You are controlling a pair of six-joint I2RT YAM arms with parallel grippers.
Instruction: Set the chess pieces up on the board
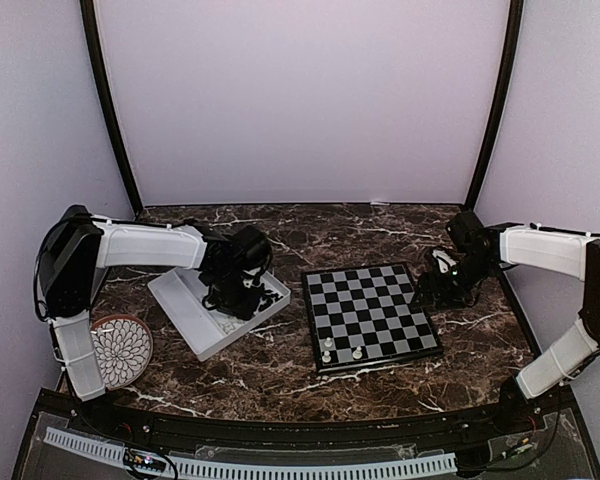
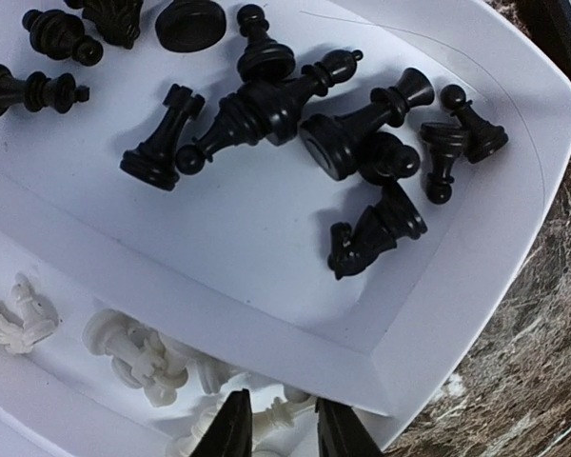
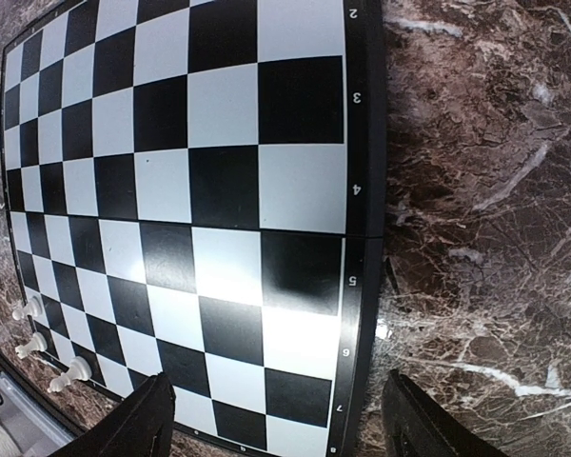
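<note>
The chessboard [image 1: 380, 310] lies on the table, with white pieces at its near left corner. Down in the tray's white-piece compartment, my left gripper stands part open. A white piece [image 2: 278, 415] lies in line with the gap between its fingers; whether they touch it cannot be told. Other white pieces [image 2: 133, 352] lie to the left. Black pieces [image 2: 362, 129] are strewn in the neighbouring compartment. Over the board's right edge hangs my right gripper, its fingers wide apart and empty.
A divider wall [image 2: 171, 290] splits the tray [image 1: 185, 318] and runs close beside the left fingers. At the left stands a round patterned plate [image 1: 120, 350]. Marble table [image 1: 290, 235] is bare behind the tray and board.
</note>
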